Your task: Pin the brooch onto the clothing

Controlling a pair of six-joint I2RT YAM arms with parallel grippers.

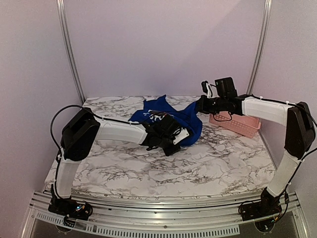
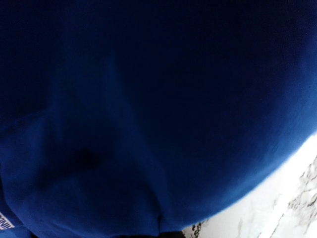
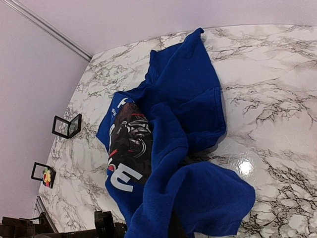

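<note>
A blue garment (image 1: 190, 126) with a printed front (image 3: 130, 139) lies bunched on the marble table, its right part lifted to my right gripper (image 1: 200, 104), which is shut on that cloth. My left gripper (image 1: 171, 148) is low at the garment's near part; cloth fills the left wrist view, so its fingers are hidden there and I cannot tell their state. In the right wrist view, two small black frames (image 3: 67, 126) stand at the table's left, one with a colourful flower-like piece (image 3: 47, 176), possibly the brooch.
A pink basket (image 1: 237, 124) stands at the right behind my right arm. The front of the marble table (image 1: 124, 176) is clear. Walls border the back and both sides.
</note>
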